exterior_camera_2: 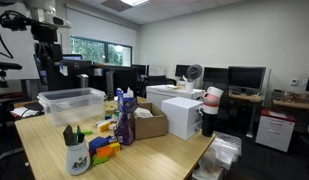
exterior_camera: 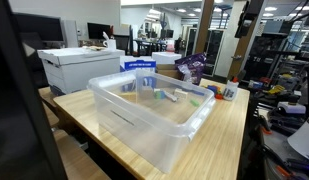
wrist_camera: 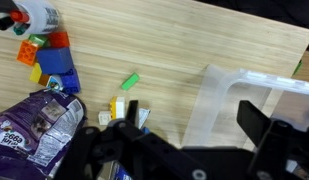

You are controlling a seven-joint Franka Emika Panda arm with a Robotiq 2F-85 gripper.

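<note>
My gripper is open, its two dark fingers wide apart with bare table and the edge of a clear bin between them. In the second exterior view the gripper [exterior_camera_2: 51, 48] hangs high at the left, well above the table. The clear plastic bin [wrist_camera: 202, 112] lies to the right in the wrist view; in the first exterior view the bin [exterior_camera: 144, 122] fills the middle of the table. A small green piece [wrist_camera: 130, 81] lies on bare wood left of centre. Blue blocks [wrist_camera: 56, 62] and a purple bag [wrist_camera: 34, 135] are at the left.
A white cup [exterior_camera_2: 77, 157] holding dark-handled items stands at the near table edge. Behind the bag is an open cardboard box [exterior_camera_2: 150, 124], with a white box [exterior_camera_2: 184, 117] to its right. Bare wood [wrist_camera: 184, 35] stretches across the top of the wrist view.
</note>
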